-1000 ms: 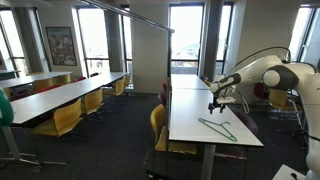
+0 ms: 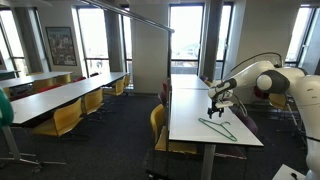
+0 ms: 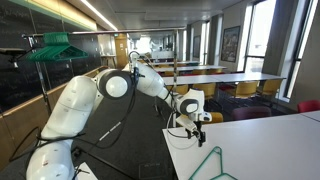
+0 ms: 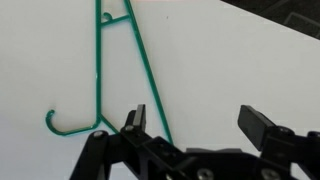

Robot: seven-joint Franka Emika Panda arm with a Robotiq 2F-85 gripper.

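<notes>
A green hanger (image 2: 217, 129) lies flat on the white table, near the table's close end in exterior view 1. The wrist view shows part of the green hanger (image 4: 98, 70), with its hook (image 4: 60, 128) at lower left. My gripper is open, its fingers wide apart and nothing between them. One long bar of the hanger runs down toward the left finger (image 4: 137, 118); whether they touch cannot be told. From outside, my gripper (image 2: 217, 109) points down over the table, just beyond the hanger. Exterior view 2 cuts off part of the hanger (image 3: 213, 166) at the bottom edge.
Several green hangers (image 3: 60, 47) hang from a metal rail (image 3: 85, 36) at upper left in exterior view 2. The white table (image 2: 190, 125) is otherwise clear around the hanger. Yellow chairs (image 2: 158, 122) stand along its side.
My arm and gripper have shifted slightly downward over the table. The hanger lies where it was.
</notes>
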